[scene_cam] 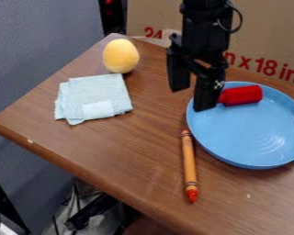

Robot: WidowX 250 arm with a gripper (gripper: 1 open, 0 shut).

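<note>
The black gripper [193,81] hangs over the upper left edge of the blue plate [254,136], its two fingers spread open. A red cylinder [242,95] lies on the plate's back part, just right of the gripper. An orange crayon [189,165] with a red tip lies on the wooden table along the plate's left side. A folded pale cloth [91,97] lies at the left, with a yellow egg-shaped object [120,55] behind it.
The wooden table [113,161] is clear at the front left and middle. A cardboard box [266,37] stands behind. The table's left edge drops off to the floor.
</note>
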